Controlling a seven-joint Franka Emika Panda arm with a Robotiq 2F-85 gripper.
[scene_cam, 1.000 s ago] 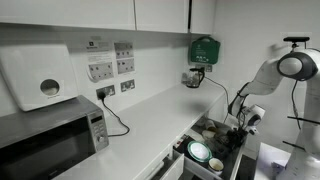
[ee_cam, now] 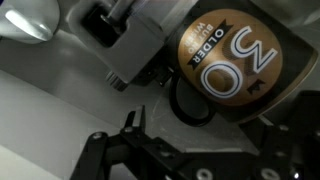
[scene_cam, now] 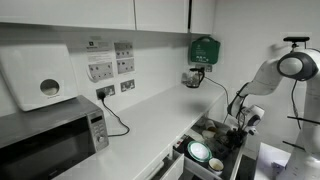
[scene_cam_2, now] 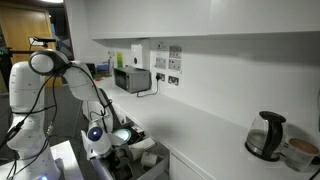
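A black mug with a copper disc reading "30" and "OLDER" lies in the upper right of the wrist view. Its dark handle faces my gripper. The fingers stand apart along the bottom edge, with the handle ahead of the gap and no grip on it showing. In exterior view 1 my gripper is low over the right end of an open drawer, where the mug cannot be made out. In exterior view 2 the arm reaches down into that drawer, its fingertips hard to see.
A dark blocky object lies close to the mug, with a shiny pale item in the corner. The drawer also holds a white plate and a pale cup. The long white counter behind is mostly clear.
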